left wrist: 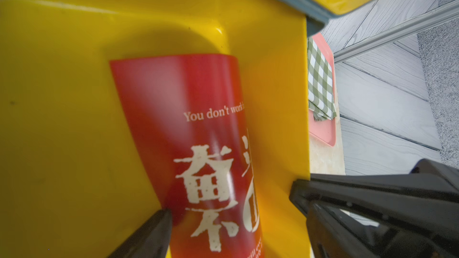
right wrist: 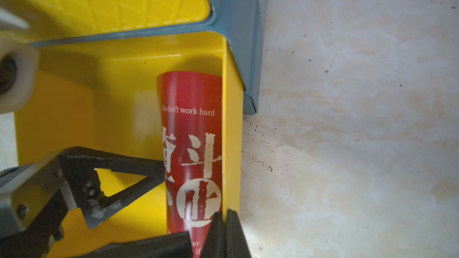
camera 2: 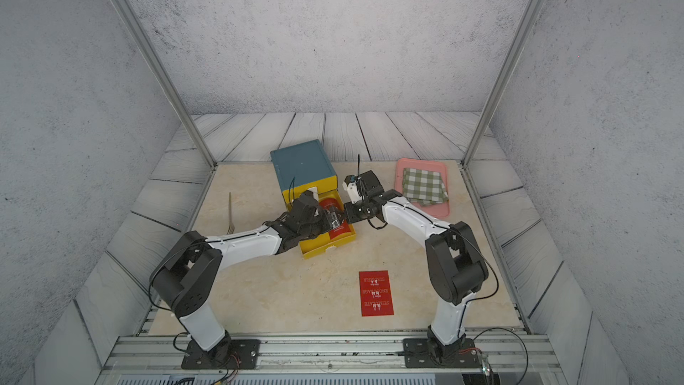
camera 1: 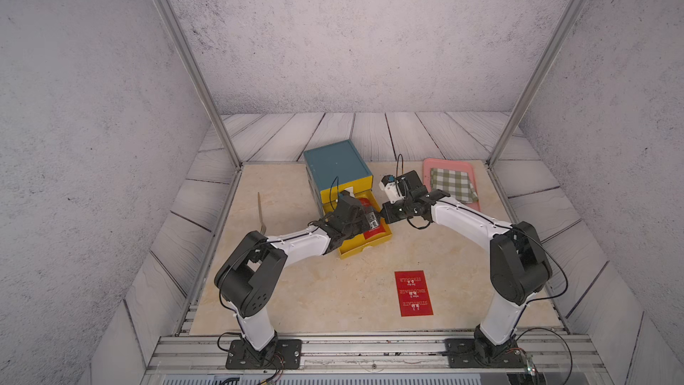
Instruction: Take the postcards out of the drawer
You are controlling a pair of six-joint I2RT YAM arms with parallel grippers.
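The yellow drawer [camera 1: 354,249] is pulled out of the blue cabinet [camera 1: 337,164]. Inside it, a red postcard [left wrist: 210,86] with white lettering stands curled against the right wall [right wrist: 232,153]. My left gripper is open inside the drawer, its fingers on either side of the card; its own arm hides part of the card from above. At the top of that right wall, my right gripper is shut, with the thin edge between its fingertips. Another red postcard [camera 1: 414,293] lies flat on the table in front.
A pink tray [camera 1: 472,169] with a green checked cloth [camera 1: 454,184] sits at the back right. A thin stick-like utensil [camera 1: 260,214] lies at the left. Both sides of the flat card are clear.
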